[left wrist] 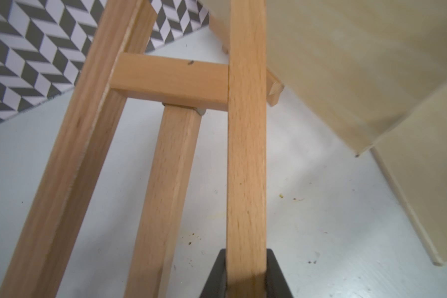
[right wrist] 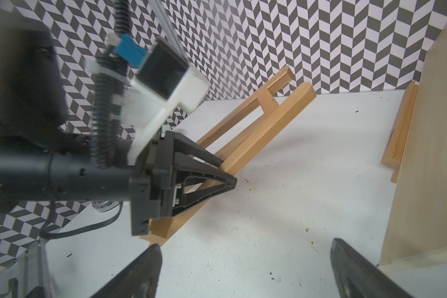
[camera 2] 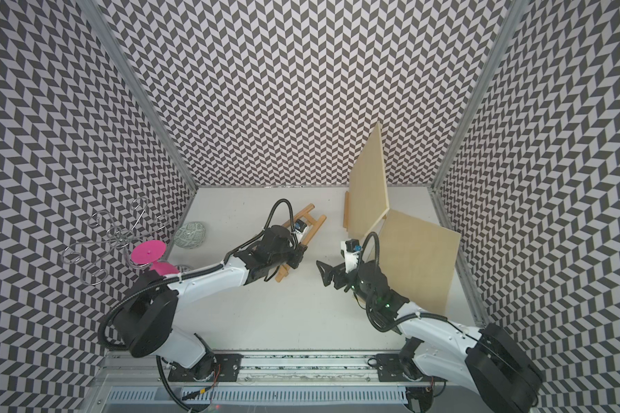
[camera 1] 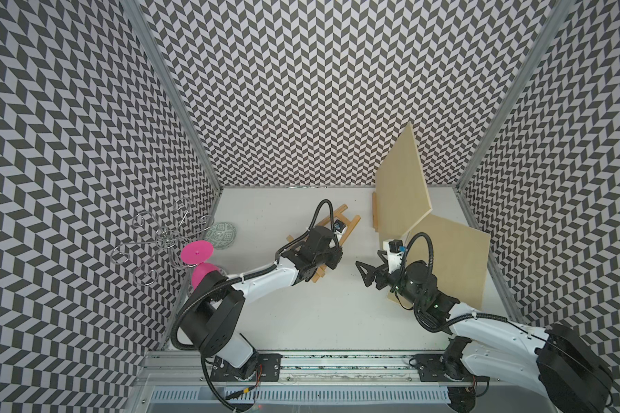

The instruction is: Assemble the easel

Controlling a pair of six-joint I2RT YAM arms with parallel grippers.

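Observation:
My left gripper is shut on a side bar of the wooden easel frame (left wrist: pixel 245 124), which also has a crosspiece (left wrist: pixel 173 79). In the right wrist view the frame (right wrist: pixel 283 109) slants upward from near the table, left of centre in the workspace. My right gripper stands open and empty, to the right of the frame, beside a light plywood board (right wrist: pixel 422 164). The upright board (camera 1: pixel 399 179) and a second board (camera 1: pixel 454 268) lying flatter fill the right side. A short wooden piece (right wrist: pixel 402 124) lies behind the upright board.
At the left are pink round objects (camera 1: pixel 196 253), a green disc (camera 1: pixel 220 235) and curly wire pieces (camera 1: pixel 137 251). The table (camera 1: pixel 261 316) is bare at the front middle and at the back left.

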